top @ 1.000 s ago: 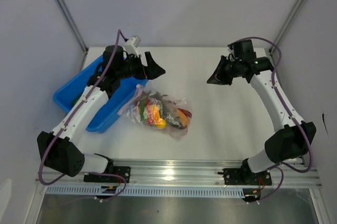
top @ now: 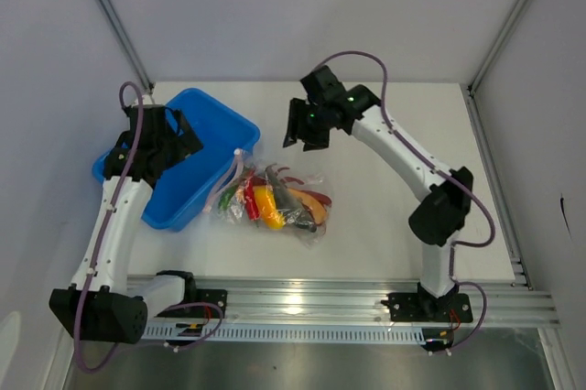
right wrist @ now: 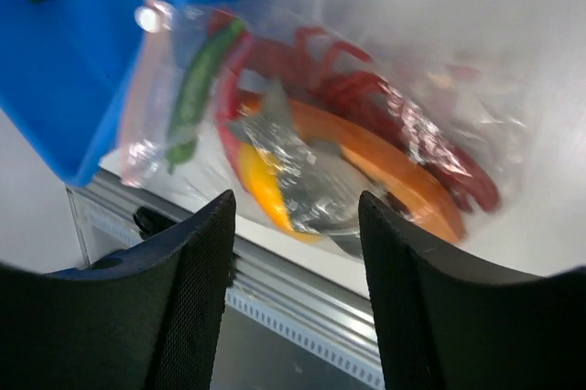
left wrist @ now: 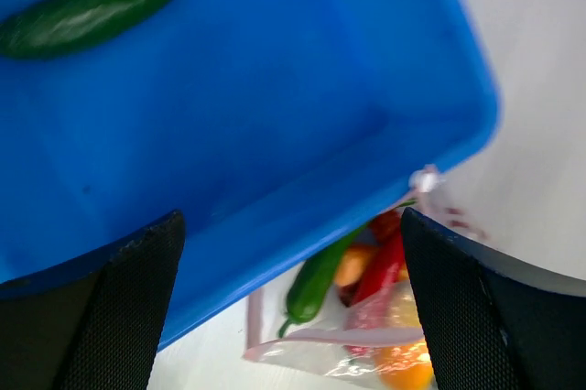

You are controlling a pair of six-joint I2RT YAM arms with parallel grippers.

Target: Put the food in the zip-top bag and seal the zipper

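The clear zip bag lies on the white table beside the blue bin, holding a green pepper, red and orange items, a yellow pepper and a grey fish-like piece. My left gripper is over the bin, open and empty; in its wrist view a cucumber lies inside the bin and the bag's opening is beside the bin. My right gripper hangs above and to the right of the bag, its fingers apart with nothing between them.
The bag sits close against the bin's right side. The table is clear at the right and back. Metal rails border the table at the front and sides.
My left gripper has moved left from above the bag to over the bin. My right gripper has moved left toward the bag. The bag lies a little flatter than a second ago.
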